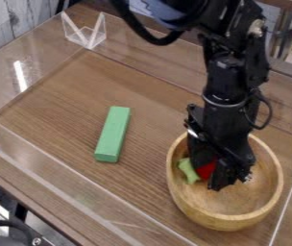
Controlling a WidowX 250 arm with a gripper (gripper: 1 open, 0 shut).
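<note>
My black gripper (215, 154) reaches down into a wooden bowl (238, 207) at the right, over a red object (206, 170) with a light green part (187, 168), perhaps a strawberry or a toy. The gripper's fingers partly hide it; whether they hold it I cannot tell.
A green block (112, 133) lies on the wooden table left of the bowl. A clear plastic V-shaped piece (85, 29) sits at the upper left. The middle and left of the table are clear except for the green block and the clear plastic V-shaped piece.
</note>
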